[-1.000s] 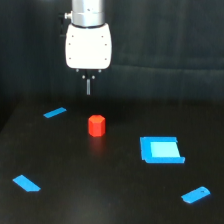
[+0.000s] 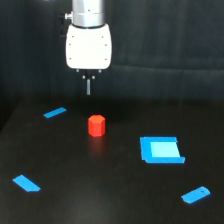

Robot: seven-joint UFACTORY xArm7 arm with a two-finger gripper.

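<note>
A small red block (image 2: 97, 126) with a faceted outline stands on the dark table, left of the middle. Toward the right lies a pale blue square (image 2: 163, 149) bordered in darker blue. My white arm end comes down from the top, and its thin gripper or rod tip (image 2: 88, 87) hangs above and slightly left of the red block, apart from it. No separate fingers can be made out.
Strips of blue tape lie on the table at the back left (image 2: 55, 112), front left (image 2: 26, 183) and front right (image 2: 195, 195). A dark curtain (image 2: 170, 50) hangs behind. The surface between the block and the pale blue square is clear.
</note>
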